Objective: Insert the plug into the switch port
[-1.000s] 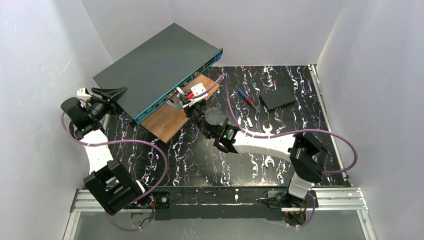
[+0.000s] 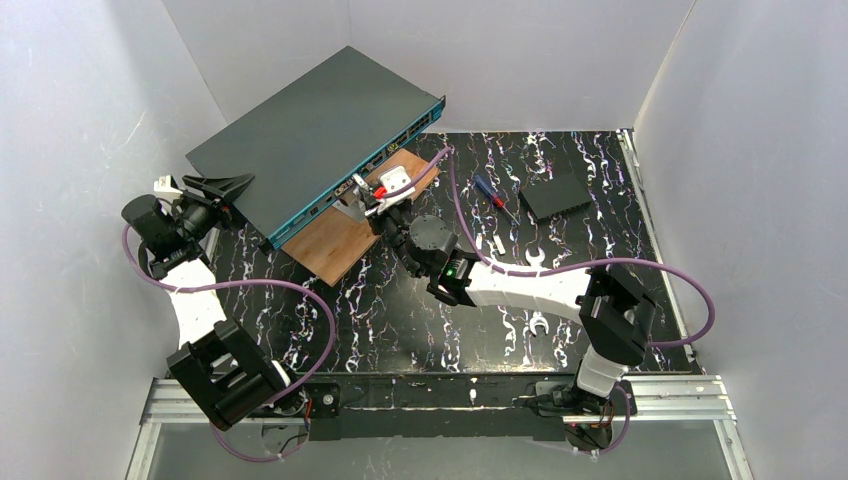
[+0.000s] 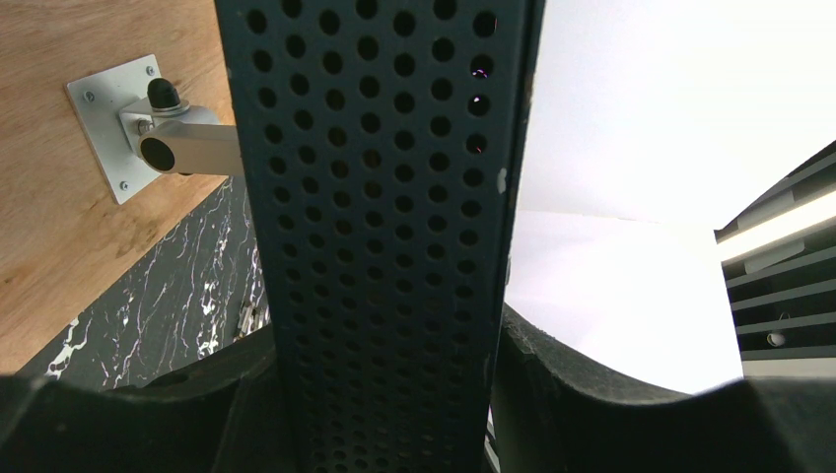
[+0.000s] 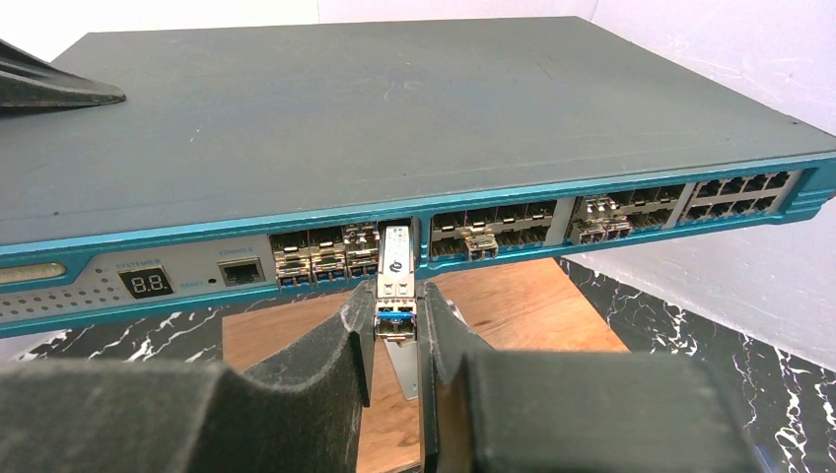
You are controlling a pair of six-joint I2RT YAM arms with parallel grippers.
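Observation:
The dark switch [image 2: 310, 135] with teal front stands raised over a wooden board. My left gripper [image 2: 228, 190] is shut on the switch's left end; in the left wrist view its perforated side [image 3: 380, 227] fills the middle between the fingers. At the front face, my right gripper is shut on a silver plug [image 4: 397, 266], whose far end is at a port opening in the middle of the row of ports. Whether it is inside the port is hard to tell.
The wooden board [image 2: 330, 250] and metal bracket [image 3: 108, 108] lie beneath the switch. A screwdriver [image 2: 488, 190], black box [image 2: 555, 197] and wrenches [image 2: 538, 323] lie on the right of the marble-patterned table. Walls enclose the sides and back.

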